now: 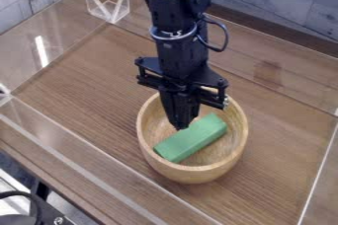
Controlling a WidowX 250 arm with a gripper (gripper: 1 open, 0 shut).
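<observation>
My black gripper points down over a round light wooden bowl, its tips above the bowl's back part. A green block lies diagonally in the bowl, below and in front of the tips. Whether the fingers are open or shut is hard to make out.
The wooden table is mostly clear left and right of the bowl. A small clear plastic object stands at the back left. A wall runs along the back. A dark cable or part shows at the bottom left corner.
</observation>
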